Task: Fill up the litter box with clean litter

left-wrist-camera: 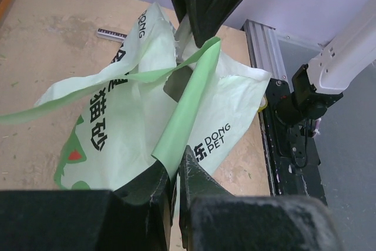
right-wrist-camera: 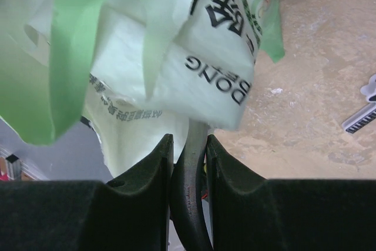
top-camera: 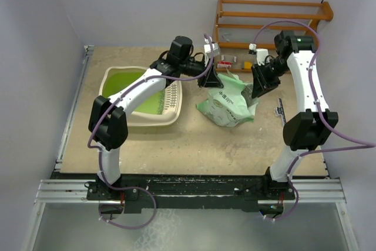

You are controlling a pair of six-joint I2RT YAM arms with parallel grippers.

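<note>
The white-and-green litter bag [top-camera: 226, 105] stands slumped on the table's middle, its mouth pulled upward. My left gripper [top-camera: 210, 80] is shut on its upper left edge; in the left wrist view a green strip of the bag [left-wrist-camera: 189, 107] runs down between the fingers. At the bag's right side my right gripper [top-camera: 256, 90] is shut on the handle of a scoop; in the right wrist view the dark grey handle runs between its fingers. The cream litter box [top-camera: 174, 103], left of the bag, shows a bare green floor. The bag's contents are hidden.
A wooden rack [top-camera: 270, 14] stands at the back right, with small packets [top-camera: 247, 65] before it. A metal tool [top-camera: 281, 111] lies right of the bag. The table's front middle [top-camera: 182, 154] is clear.
</note>
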